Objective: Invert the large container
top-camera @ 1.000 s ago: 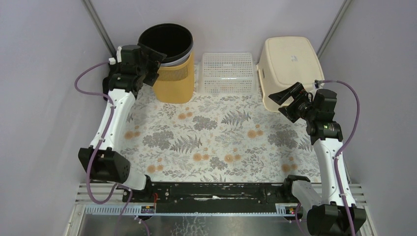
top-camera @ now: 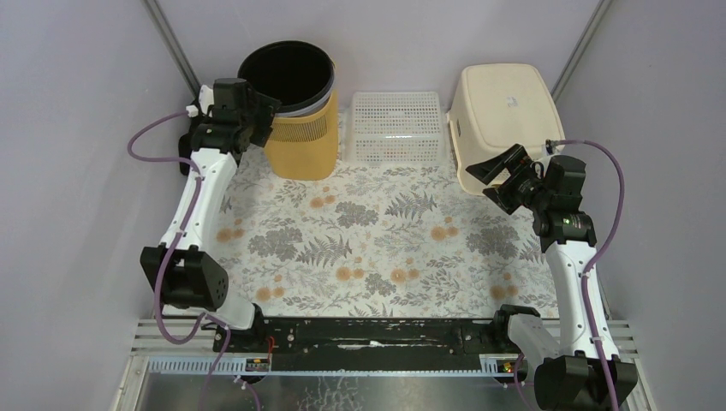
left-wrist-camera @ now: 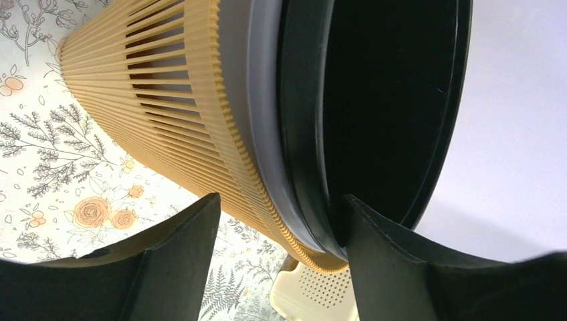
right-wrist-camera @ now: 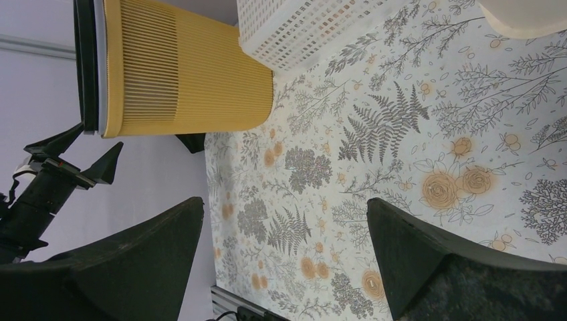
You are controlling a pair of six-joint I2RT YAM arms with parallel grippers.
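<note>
A stack of nested bins stands at the back left: a yellow slatted bin (top-camera: pixel 304 150) outside, a grey one, and a black bin (top-camera: pixel 287 70) innermost with its mouth up. My left gripper (top-camera: pixel 267 120) is at the near left of their rims. In the left wrist view its fingers stand well apart, one outside the yellow wall and one over the black mouth, with the rims passing between them; whether they touch is unclear. A large cream container (top-camera: pixel 507 107) sits at the back right, its closed base upward. My right gripper (top-camera: pixel 478 181) is open and empty beside its near left corner.
Between the bins and the cream container lies a white perforated basket (top-camera: pixel 395 128). The patterned floor mat (top-camera: pixel 377 248) is bare across the middle and front. Walls rise close behind and on both sides.
My left gripper has shifted slightly left, down and toward the back at the rim. The black bin's rim has edged a little to the left. The right arm has stayed put.
</note>
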